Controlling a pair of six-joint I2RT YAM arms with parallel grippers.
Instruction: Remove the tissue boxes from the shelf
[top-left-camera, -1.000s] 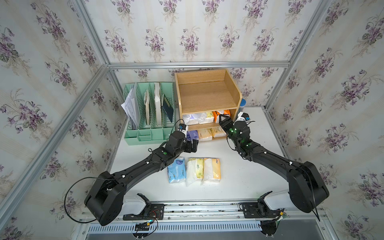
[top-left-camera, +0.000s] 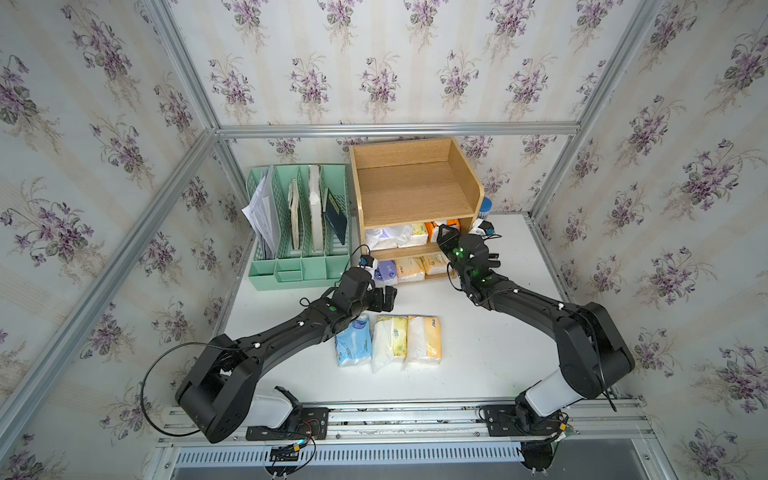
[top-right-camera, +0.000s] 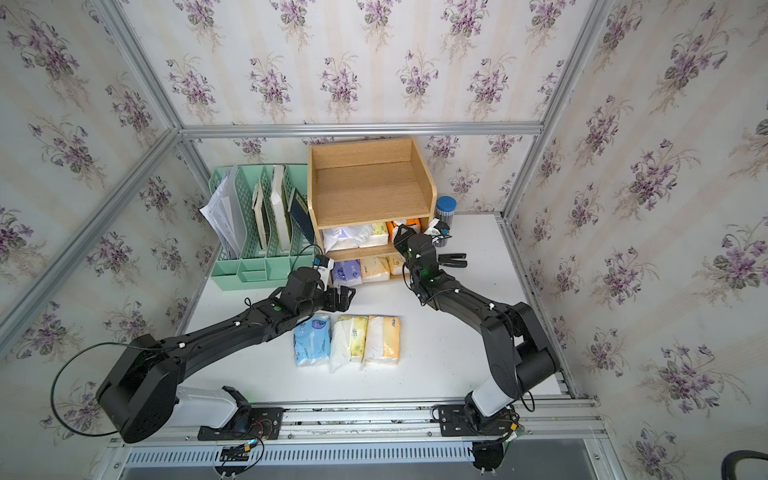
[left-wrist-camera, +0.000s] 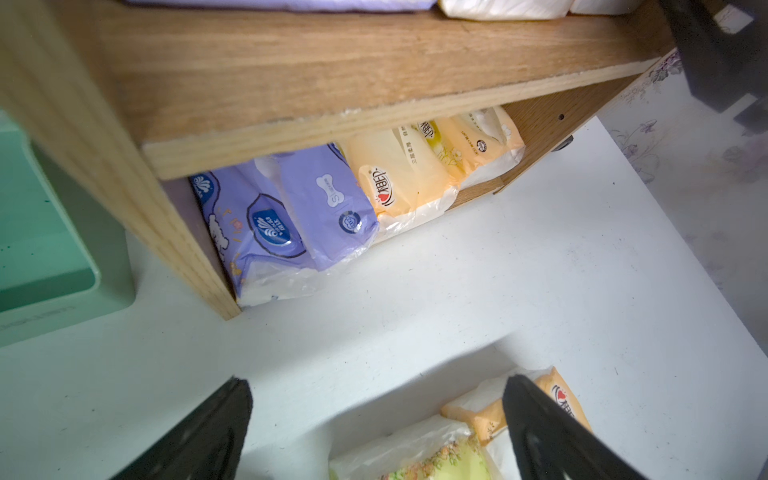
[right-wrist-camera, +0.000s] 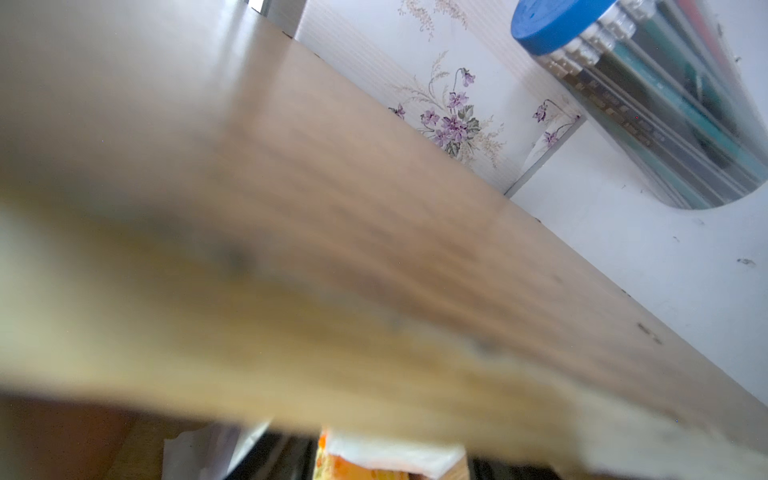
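On the wooden shelf's (top-left-camera: 416, 192) middle level sit a white-lilac pack (top-left-camera: 385, 237), a white-yellow pack (top-left-camera: 416, 234) and, at the right, an orange tissue pack (top-left-camera: 437, 226). My right gripper (top-left-camera: 448, 237) reaches into that level. In the right wrist view its fingers stand apart with the orange tissue pack (right-wrist-camera: 376, 460) showing between them; the shelf board hides most of this, and contact is unclear. Purple (left-wrist-camera: 284, 212) and orange-yellow packs (left-wrist-camera: 400, 176) fill the lower level. My left gripper is open and empty, in front of the shelf.
Blue (top-left-camera: 353, 341), yellow-green (top-left-camera: 390, 340) and orange (top-left-camera: 424, 339) packs lie on the table in front. A green file rack (top-left-camera: 300, 273) adjoins the shelf's left side. Behind the right arm stands a blue-lidded jar (top-right-camera: 445, 208). Table space at the right is clear.
The right arm has shifted slightly left, its wrist lowering and its gripper edging further toward the orange tissue pack. Only small shifts show in the left arm.
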